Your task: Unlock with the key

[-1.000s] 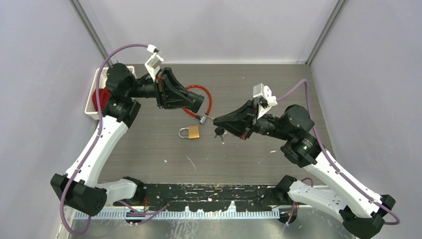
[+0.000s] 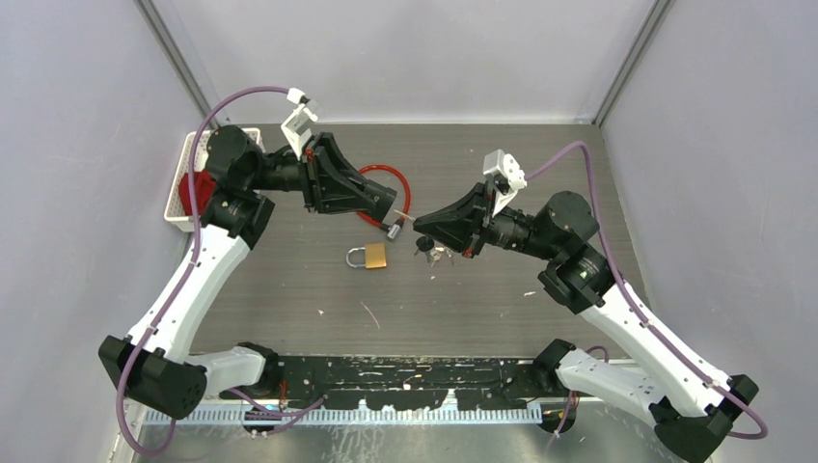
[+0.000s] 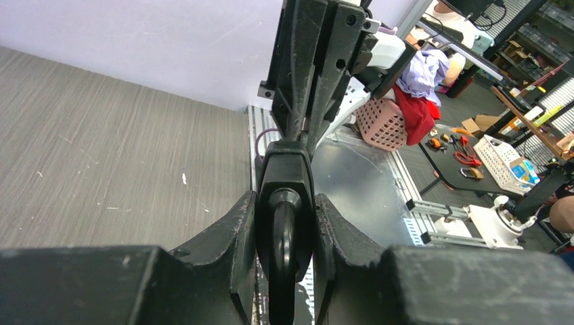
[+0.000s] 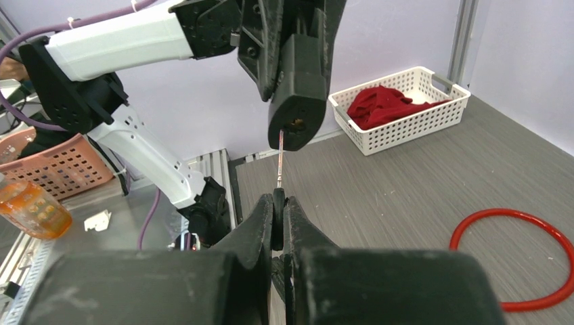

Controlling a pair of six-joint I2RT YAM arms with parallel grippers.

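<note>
In the left wrist view, my left gripper is shut on a black padlock, a finger against each side. The padlock's end face, with its round keyhole, faces my right gripper. That gripper is shut on a key, whose thin metal blade points up at the face. In the right wrist view, the blade's tip overlaps the face left of the keyhole; whether it touches cannot be told. More keys show just below the right fingertips in the top view.
A brass padlock and a red cable lock lie on the table below the grippers. A white basket with red cloth stands at the far left. Much of the grey tabletop is bare.
My right gripper and key shifted slightly toward the back. The hanging keys swung. My left gripper and the padlock barely moved.
</note>
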